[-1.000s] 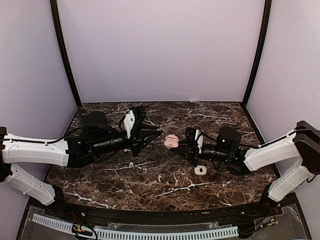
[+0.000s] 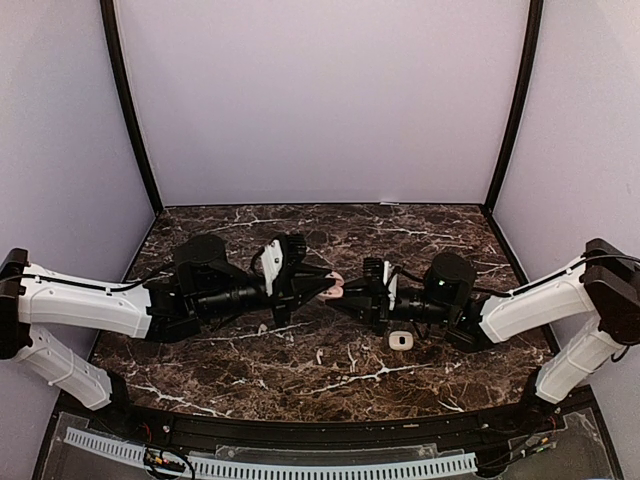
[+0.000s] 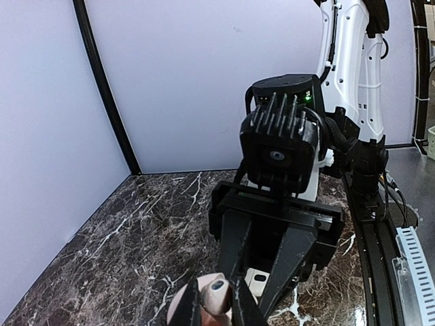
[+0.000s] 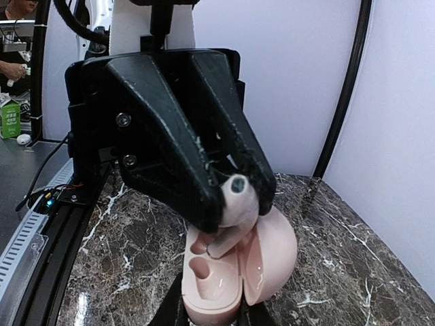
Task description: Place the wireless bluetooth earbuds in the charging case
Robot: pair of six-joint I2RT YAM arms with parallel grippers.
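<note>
My right gripper (image 2: 345, 295) is shut on the pink charging case (image 4: 211, 299), whose lid stands open, showing earbud recesses in the right wrist view. My left gripper holds a pale earbud (image 4: 238, 193) between its fingertips, its stem pointing down into a recess of the case; whether it is seated I cannot tell. In the left wrist view the earbud (image 3: 217, 291) sits at the bottom centre, with the right gripper behind it.
A small white square object (image 2: 400, 340) lies on the marble table (image 2: 250, 380) below the right gripper. Small bits lie on the near middle. Walls close the back and sides.
My left gripper has moved right onto the case, bringing the earbud over it. The right gripper and case have shifted slightly left.
</note>
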